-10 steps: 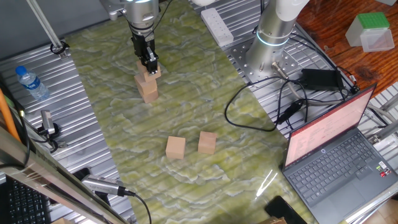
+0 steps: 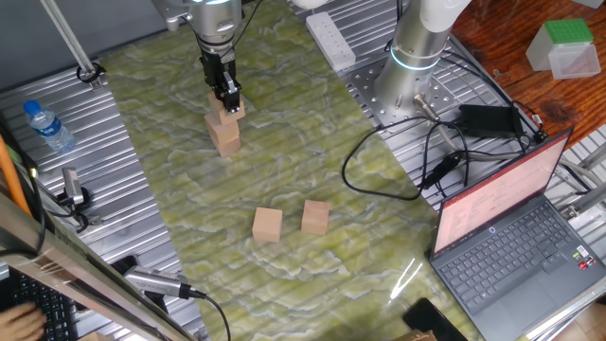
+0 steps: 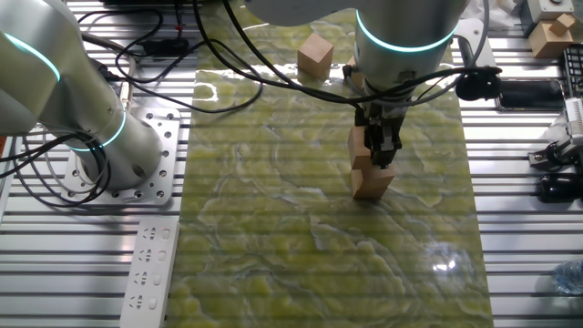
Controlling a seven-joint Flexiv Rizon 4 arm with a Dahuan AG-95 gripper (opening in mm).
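Note:
A small stack of plain wooden blocks [image 2: 223,130] stands on the green marbled tabletop, its blocks turned and offset from one another. My gripper [image 2: 230,100] points down at the top block [image 2: 238,111], its dark fingers overlapping that block. From the opposite side, in exterior view 2, the gripper [image 3: 386,157] covers part of the upper block [image 3: 358,148], above a lower block [image 3: 372,184]. Whether the fingers are closed on the top block is hidden. Two more blocks lie apart on the table: a left one [image 2: 267,224] and a right one [image 2: 315,217].
A laptop [image 2: 511,248] and loose black cables [image 2: 379,194] border the table's right side in exterior view 1. A power strip [image 2: 330,41] lies near the arm's base. At left are a water bottle [image 2: 49,127] and metal framing. Green surface around the stack is clear.
The arm, gripper and blocks look the same throughout. Only a person's hand has appeared over the keyboard at the lower left.

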